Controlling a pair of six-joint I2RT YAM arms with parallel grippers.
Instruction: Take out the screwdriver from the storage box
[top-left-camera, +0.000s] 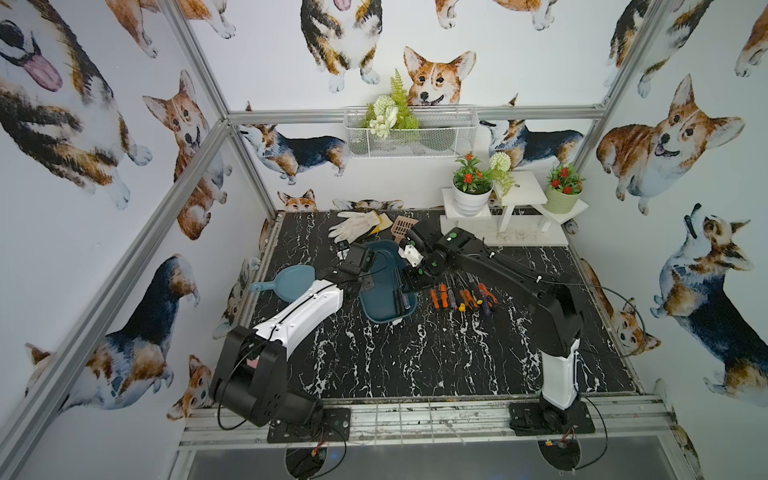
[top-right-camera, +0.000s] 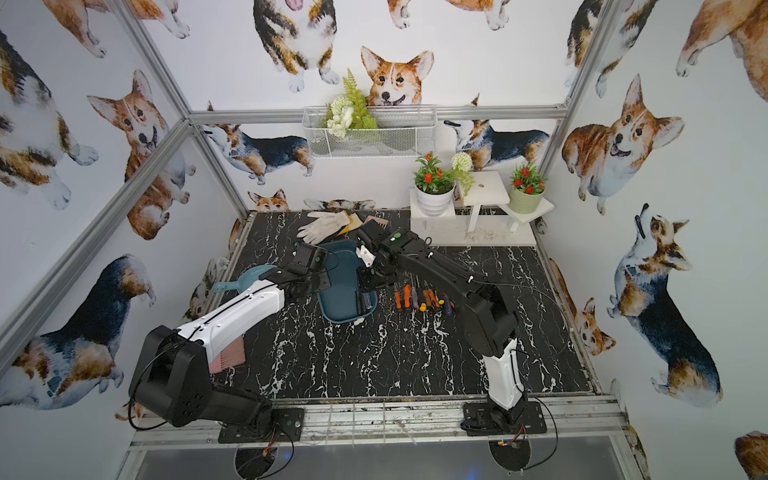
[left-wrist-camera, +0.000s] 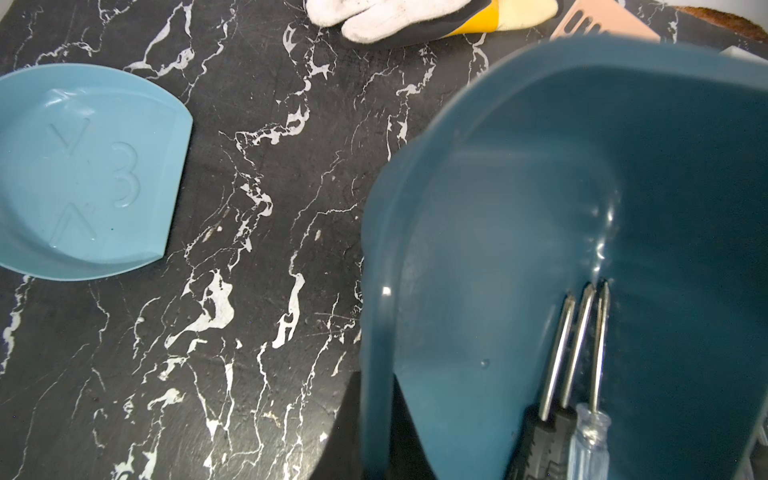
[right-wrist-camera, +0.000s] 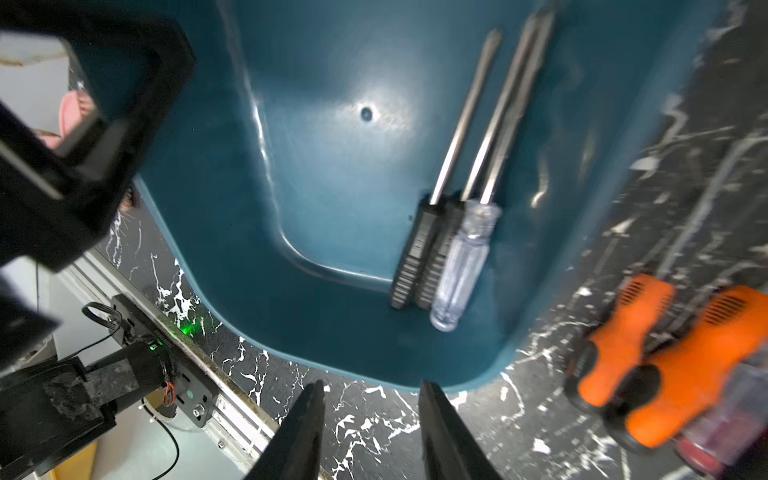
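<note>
The blue storage box (top-left-camera: 382, 312) stands in the middle of the table. Inside it, side by side along the right wall, lie two black-handled screwdrivers (right-wrist-camera: 417, 254) and one clear-handled screwdriver (right-wrist-camera: 464, 260); their shafts point toward the back. In the left wrist view the box's left rim (left-wrist-camera: 382, 320) runs between the dark fingers of my left gripper, which is shut on it. Over the box's right side hangs my right gripper, open and empty. Its fingertips appear in front of the box's near rim in the right wrist view, apart from the screwdriver handles.
Orange-handled tools (right-wrist-camera: 628, 340) and others lie in a row right of the box. A light-blue dustpan (left-wrist-camera: 88, 172) is to its left, with gloves (top-left-camera: 356, 226) behind. White plant stands (top-left-camera: 512, 232) fill the back right. The table's front is clear except for a pink cloth at the left.
</note>
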